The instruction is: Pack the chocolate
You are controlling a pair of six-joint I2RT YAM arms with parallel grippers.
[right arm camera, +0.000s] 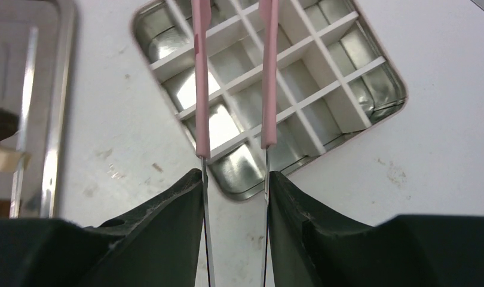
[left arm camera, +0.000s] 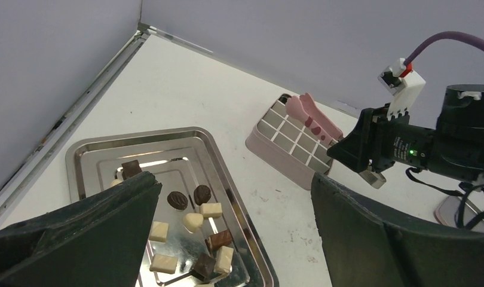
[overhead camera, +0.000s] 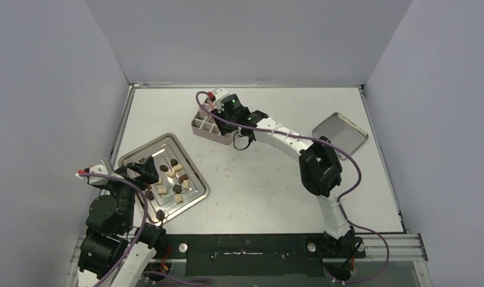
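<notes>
A pink gridded box (overhead camera: pixel 204 131) stands upper middle of the table. My right gripper is shut on pink tongs (left arm camera: pixel 314 119), whose two arms hang over the box. Chocolates, dark and cream (left arm camera: pixel 211 210), lie scattered on a steel tray (overhead camera: pixel 198 185) at left. My left gripper stands open over that tray's near-left side, nothing seen between its fingers. In the right wrist view, the box compartments around the tongs mostly show bare; one at the right (right arm camera: pixel 362 95) has something unclear in it.
An empty metal tray (overhead camera: pixel 341 131) lies at the right. The middle and front of the table are clear. Walls rise at the back and both sides, and purple cables run along both arms.
</notes>
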